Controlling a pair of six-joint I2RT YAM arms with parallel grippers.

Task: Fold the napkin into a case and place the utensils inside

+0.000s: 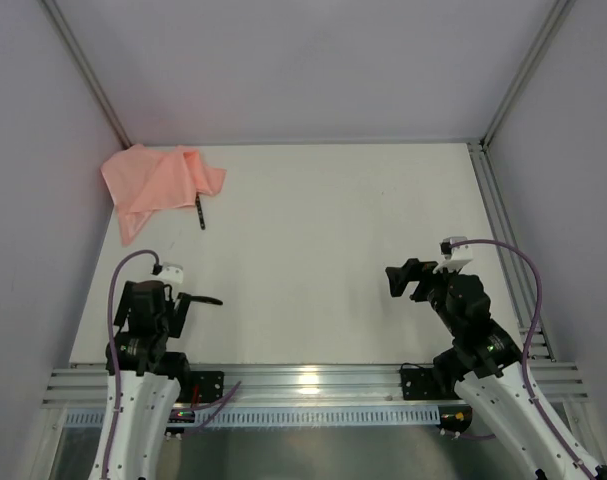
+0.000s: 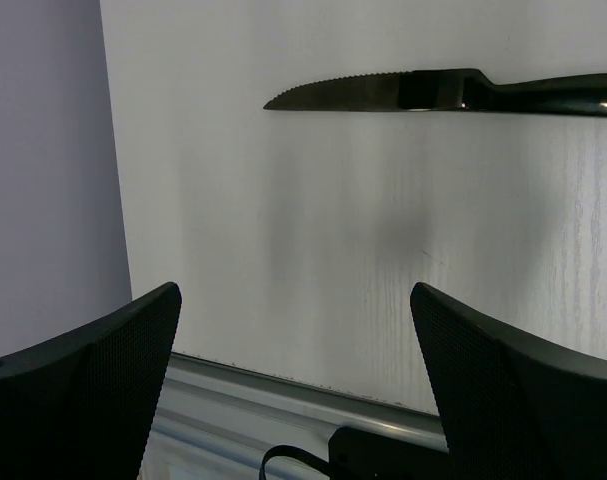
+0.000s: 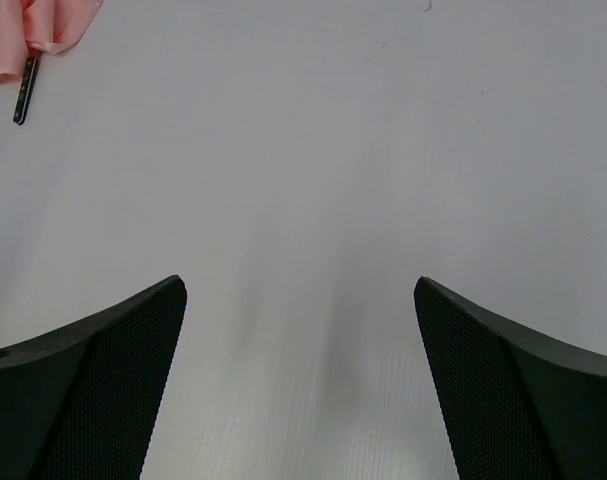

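A crumpled pink napkin [image 1: 148, 180] lies at the back left corner of the table. From under its right part sticks out a dark handle [image 1: 200, 212], whose other end is hidden. A dark knife with a serrated blade [image 2: 353, 94] lies on the table near the left gripper; in the top view only the knife's handle [image 1: 205, 299] shows beside the arm. My left gripper [image 1: 155, 305] stands open over the front left, nothing between its fingers. On the right side my right gripper [image 1: 403, 280] is open and empty too, far from napkin and knife.
The middle and back right of the white table [image 1: 313, 230] are bare. Walls stand at the back and both sides. A metal rail [image 1: 303, 378] runs along the front edge.
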